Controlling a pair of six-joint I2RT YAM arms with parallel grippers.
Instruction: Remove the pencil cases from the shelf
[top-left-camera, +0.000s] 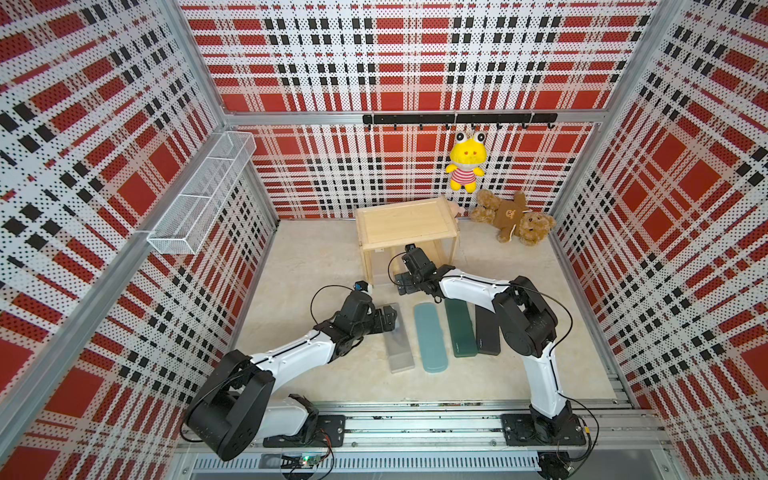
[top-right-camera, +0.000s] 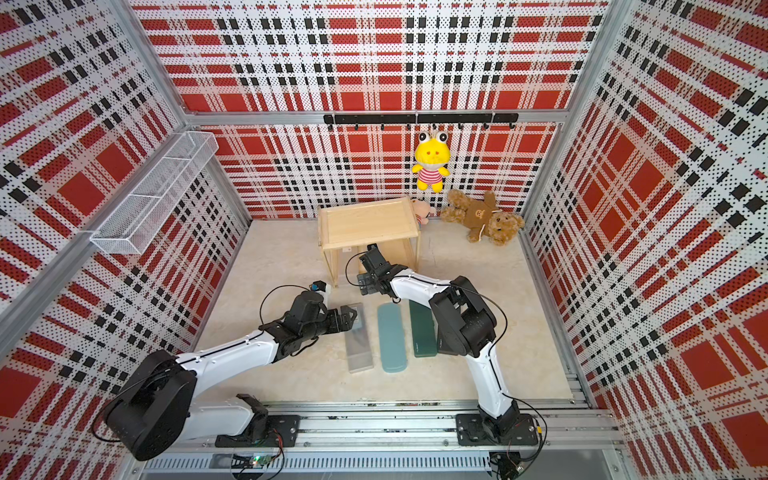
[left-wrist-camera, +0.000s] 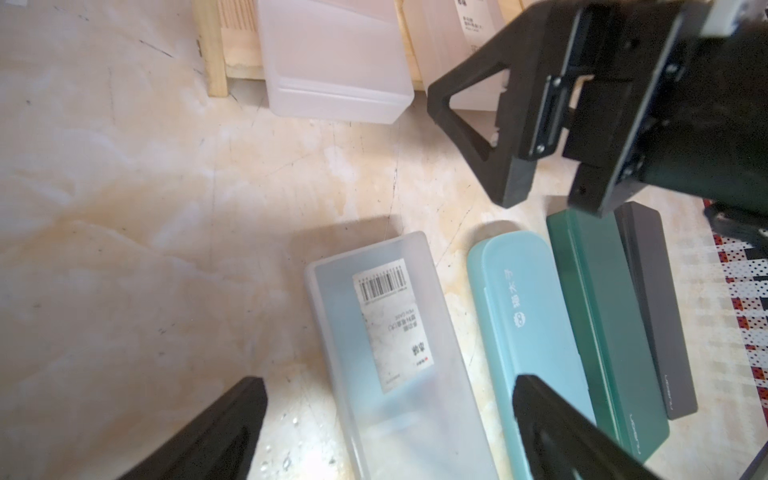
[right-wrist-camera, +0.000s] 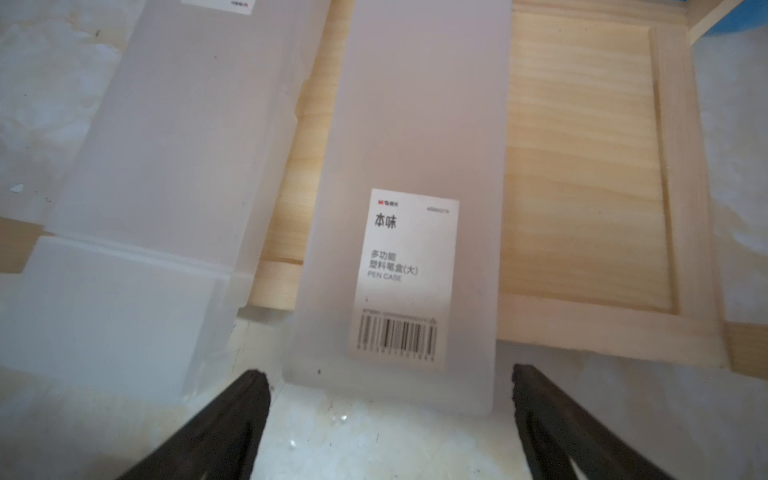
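Two frosted translucent pencil cases rest on the lower board of the wooden shelf (top-left-camera: 406, 224), their front ends jutting past its edge. In the right wrist view the labelled case (right-wrist-camera: 424, 144) lies beyond the spread fingers of my right gripper, untouched; the other shelf case (right-wrist-camera: 184, 152) is to its left. On the table, another frosted case (left-wrist-camera: 408, 344) lies below my left gripper, which is open with nothing held. To its right are a light blue case (left-wrist-camera: 528, 320), a dark green case (left-wrist-camera: 604, 320) and a black case (left-wrist-camera: 660, 312).
A brown teddy bear lies right of the shelf, and a yellow frog toy (top-left-camera: 465, 164) hangs behind it. A white wire basket (top-left-camera: 204, 196) is on the left wall. The left part of the table is clear. Both grippers are close together.
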